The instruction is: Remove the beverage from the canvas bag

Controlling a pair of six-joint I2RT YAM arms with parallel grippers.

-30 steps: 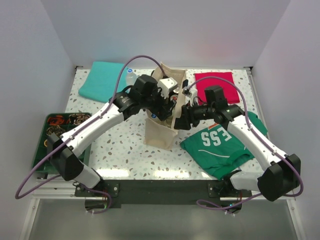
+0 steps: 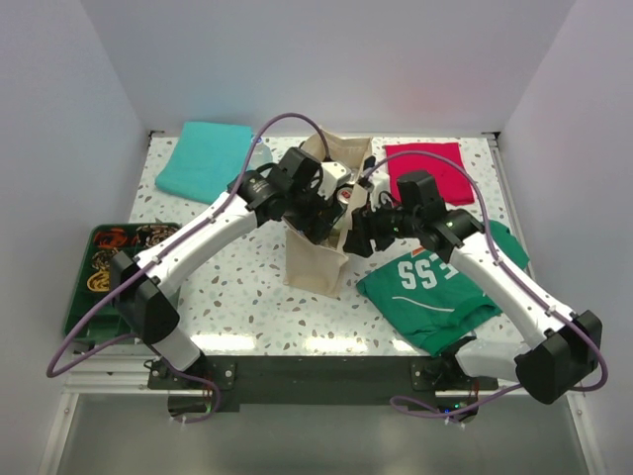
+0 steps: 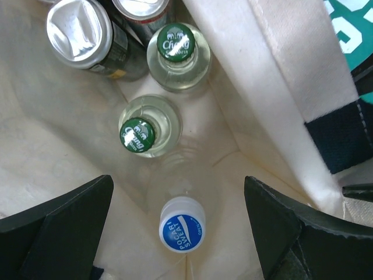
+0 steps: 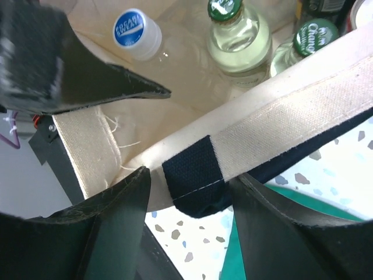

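Observation:
The beige canvas bag (image 2: 313, 272) stands open in mid-table. Inside it, in the left wrist view, are a clear bottle with a blue-and-white cap (image 3: 182, 224), two green-capped glass bottles (image 3: 176, 42) and dented cans (image 3: 78, 32). My left gripper points down into the bag, open, its fingers on either side of the white-capped bottle without visible contact. At the bag's right rim, my right gripper is part open, with the rim's dark strap patch (image 4: 195, 172) between its fingers. A gap shows on the patch's left side.
A green jersey (image 2: 425, 297) lies right of the bag, and a red cloth (image 2: 435, 168) behind it. Teal cloth (image 2: 203, 163) and a clear bottle (image 2: 260, 155) are at back left. A green crate (image 2: 94, 322) sits far left. Free table lies in front.
My left gripper has moved down into the bag, now covering the white-capped bottle in the top view. My right gripper stays by the right rim, shifted only slightly.

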